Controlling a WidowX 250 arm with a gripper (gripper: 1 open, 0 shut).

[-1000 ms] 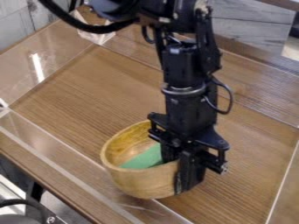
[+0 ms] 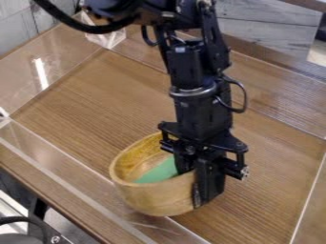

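Observation:
My black gripper (image 2: pixel 201 170) is lowered at the right side of a tan bowl (image 2: pixel 143 196) near the front of the wooden table, shut on the bowl's right wall. A green object (image 2: pixel 158 172) lies inside the bowl, partly hidden by the gripper. The fingertips are dark and hard to make out against the bowl.
The wooden table (image 2: pixel 76 114) is clear to the left and right of the bowl. A low clear edge runs along the left front, and a small white item (image 2: pixel 105 34) is at the back left. A pale wall stands behind.
The gripper has shifted very slightly, with the arm leaning a little more to the left. The green object stays inside the bowl.

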